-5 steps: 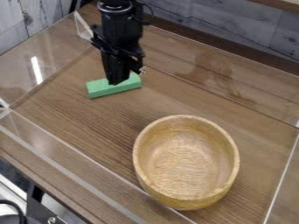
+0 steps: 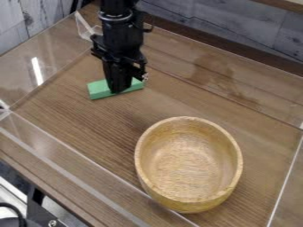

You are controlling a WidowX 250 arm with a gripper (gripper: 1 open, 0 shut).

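Observation:
The black robot gripper (image 2: 116,82) hangs down from the arm at the upper middle, its tips low over a small green block (image 2: 101,91) on the wooden table (image 2: 83,142). The fingers look close together, and they partly hide the block's middle. I cannot tell whether they touch it.
A large round tan bowl (image 2: 187,164) sits at the lower right. Cables and a dark edge lie beyond the table at the lower left, and a light grey panelled wall runs along the back. The table's upper right and left areas are clear.
The gripper has shifted slightly down toward the green block. The block and bowl look unmoved.

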